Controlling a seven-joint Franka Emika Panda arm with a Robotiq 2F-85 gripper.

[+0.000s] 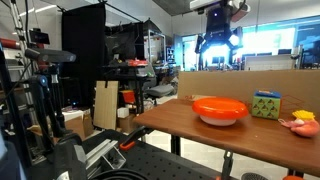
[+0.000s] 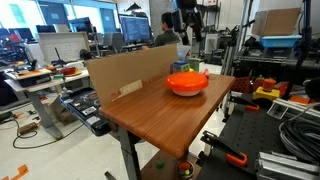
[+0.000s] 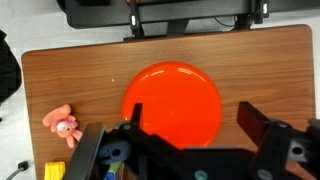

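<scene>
A wide orange-red round lid or dish [image 1: 221,105] rests on the wooden table, with a pale bowl-like base [image 1: 220,121] showing under its rim. From the wrist view, the red disc [image 3: 172,103] fills the middle of the tabletop. High above it hangs my gripper [image 1: 219,48], its fingers spread apart and nothing between them. The fingers [image 3: 251,114] show as dark shapes low in the wrist view, overlapping the disc's lower edge. Beside the disc lies a pink toy [image 3: 63,124]. Behind it on the table stands a green and blue block [image 1: 266,104].
A yellow item [image 1: 304,116] sits by the pink toy near the table's far end. A tan panel [image 2: 120,78] rises along one long side. Bare wood [image 2: 150,114] lies open in front of the red dish.
</scene>
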